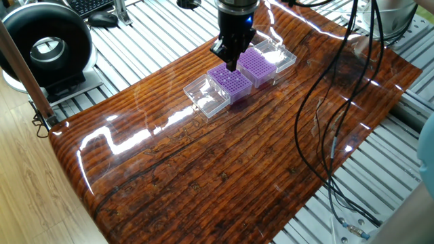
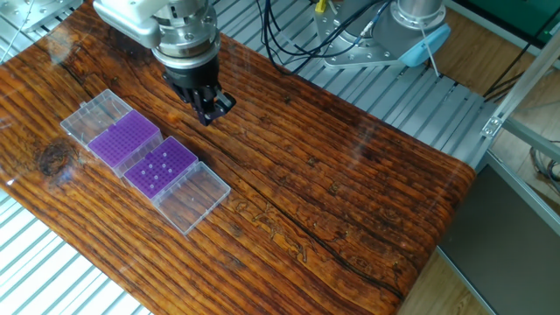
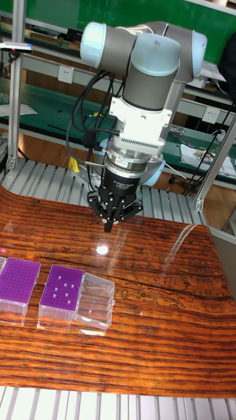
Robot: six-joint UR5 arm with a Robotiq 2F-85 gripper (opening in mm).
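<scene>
Two purple tube racks in clear boxes stand side by side on the wooden table. One rack (image 2: 161, 168) carries several small clear tubes; the other rack (image 2: 125, 138) shows no tubes in its grid of holes. My black gripper (image 3: 108, 227) hangs above the table, pointing down, and in exterior view 2 it appears to the right of the racks, clear of them. Its fingers come together in one narrow tip, with nothing visible between them. From exterior view 1, the gripper (image 1: 232, 67) overlaps the tube-bearing rack (image 1: 231, 83).
Open clear lids lie at the outer ends of the racks, one lid (image 2: 194, 198) by the tube-bearing rack and another lid (image 2: 95, 116) by the other. Loose black cables (image 1: 333, 135) hang at the arm's side. Much of the table (image 2: 350, 201) is bare.
</scene>
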